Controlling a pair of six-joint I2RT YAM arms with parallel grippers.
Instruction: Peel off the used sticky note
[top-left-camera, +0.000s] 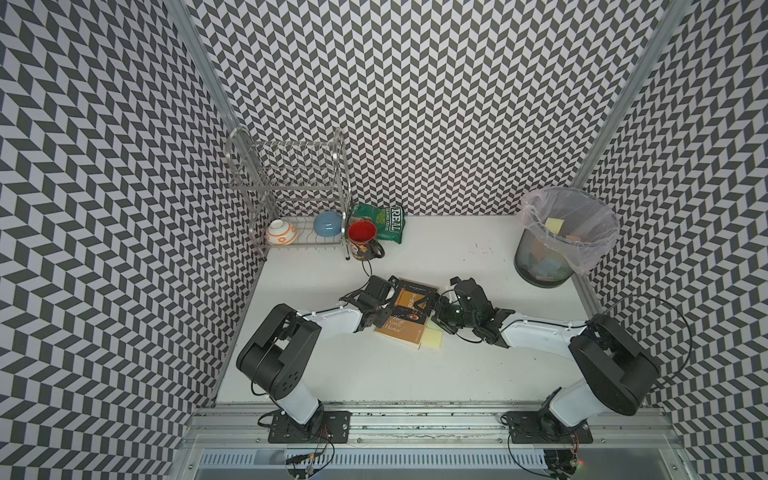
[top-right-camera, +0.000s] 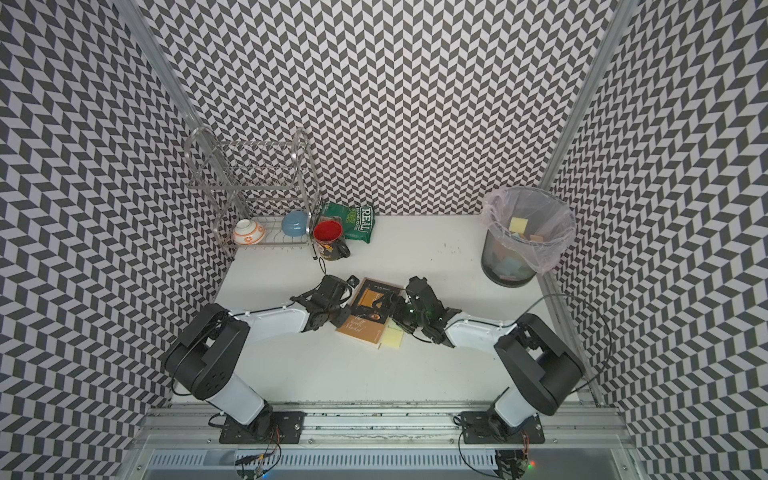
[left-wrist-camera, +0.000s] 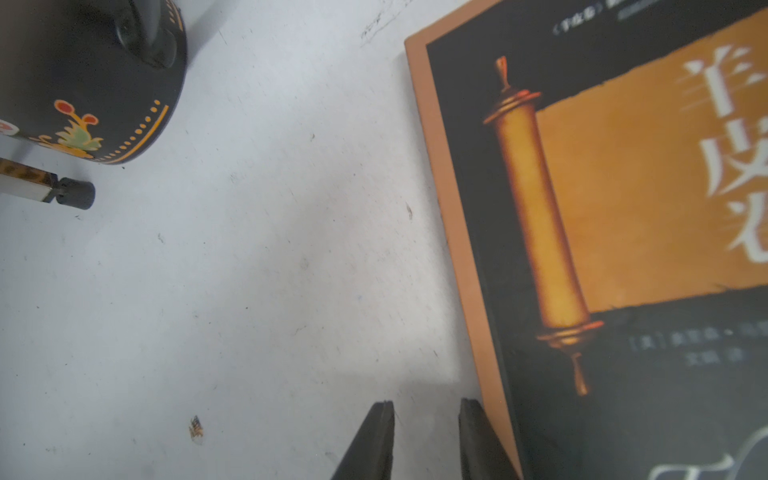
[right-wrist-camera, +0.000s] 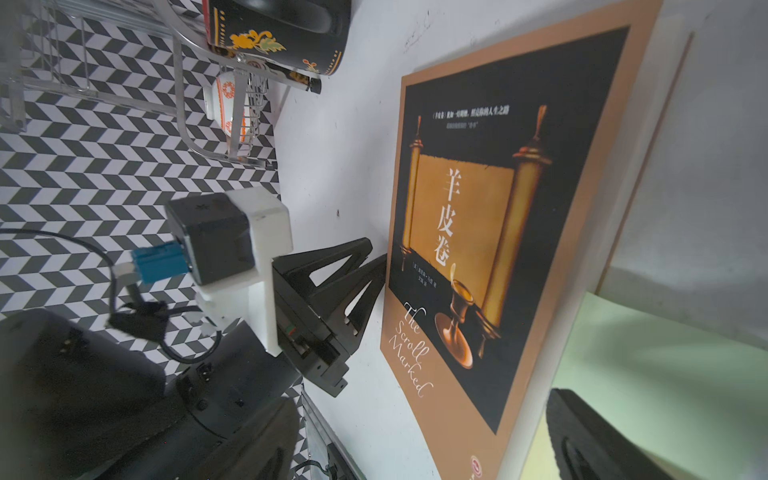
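Observation:
A book (right-wrist-camera: 480, 240) titled "The Scroll Marked" lies on the table, with pale green and yellow sticky notes (right-wrist-camera: 656, 376) sticking out along its right edge. My left gripper is low at the book's left edge, its fingertips a little apart; whether anything sits between them is unclear in the left wrist view, though it seems pressed against the book. My right gripper stands open over the book's right edge and the notes, with its fingers either side of that edge.
A black mug (top-left-camera: 361, 249), a green bag (top-left-camera: 388, 228) and a wire rack with bowls stand at the back left. A lined bin (top-left-camera: 544, 264) with paper scraps stands at the back right. The table's back middle is clear.

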